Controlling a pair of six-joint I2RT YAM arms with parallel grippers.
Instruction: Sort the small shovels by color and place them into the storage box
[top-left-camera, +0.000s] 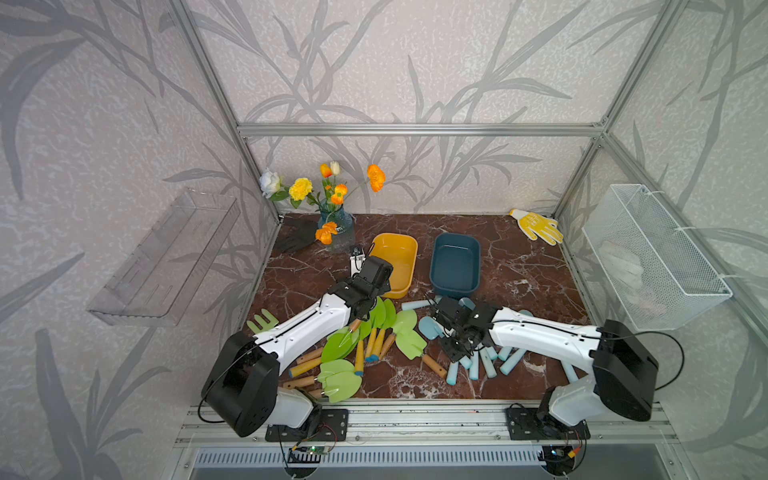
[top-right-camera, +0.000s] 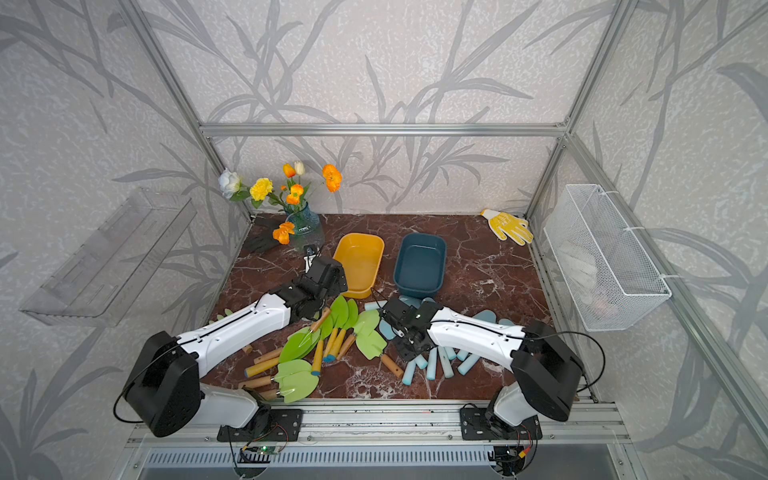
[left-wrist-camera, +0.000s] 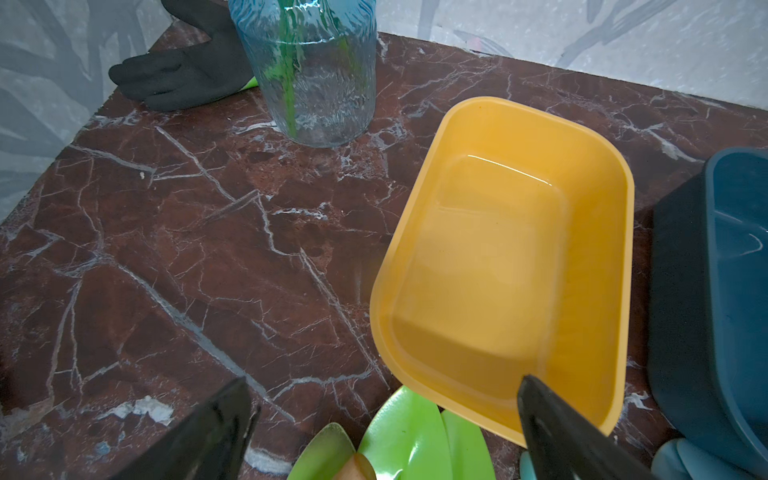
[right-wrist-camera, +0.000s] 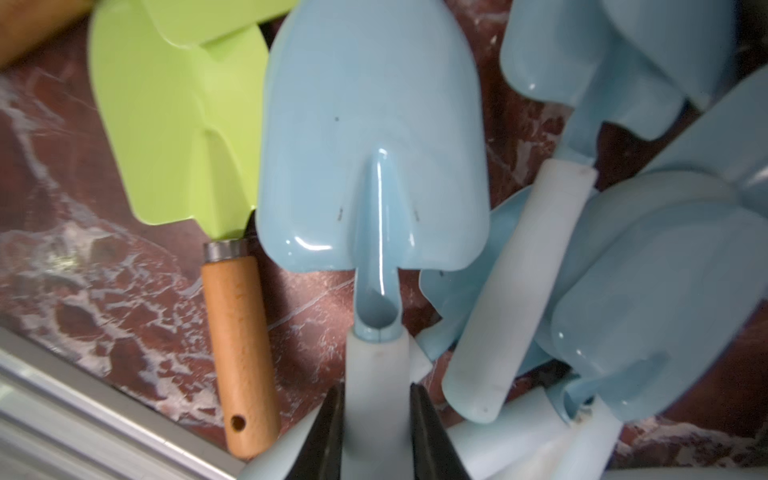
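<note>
In the right wrist view a light blue shovel (right-wrist-camera: 372, 136) has its pale handle squeezed between the fingers of my right gripper. Its blade is raised close to the camera. More blue shovels (right-wrist-camera: 640, 280) lie in an overlapping heap to its right. A green shovel (right-wrist-camera: 188, 136) with a wooden handle lies on its left. My left gripper stands open and empty by the near side of the yellow box (left-wrist-camera: 496, 264). The dark blue box (top-left-camera: 456, 264) stands to the right of the yellow one; both look empty. Green shovels (top-left-camera: 340, 380) lie under and before the left arm.
A glass vase of flowers (top-left-camera: 337, 228) and a dark glove (left-wrist-camera: 188, 76) occupy the back left. A yellow glove (top-left-camera: 536, 226) lies at the back right. A wire basket hangs on the right side, a clear plastic bin on the left. The countertop right of the dark blue box is clear but for the yellow glove.
</note>
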